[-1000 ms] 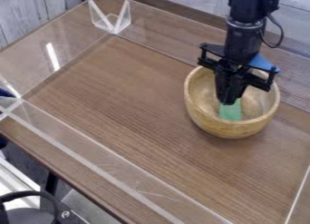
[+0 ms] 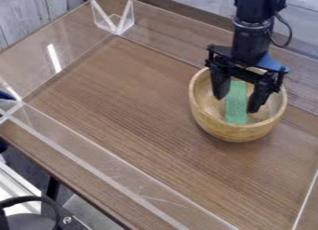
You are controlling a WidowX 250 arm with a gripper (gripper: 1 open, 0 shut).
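Note:
A round wooden bowl [image 2: 214, 122] sits on the right side of the table, with a green object [image 2: 235, 108] lying inside it. My black gripper [image 2: 239, 92] hangs over the bowl, its two fingers parted around the upper part of the green object. I cannot tell whether they touch it.
The wooden table [image 2: 112, 103] is mostly clear to the left and front. A small clear V-shaped plastic piece [image 2: 114, 18] stands at the back left. A black cable or part [image 2: 25, 215] is at the lower left corner, off the table.
The fingers have spread apart and risen slightly from lower in the bowl, uncovering more of the green object. The bowl looks unmoved.

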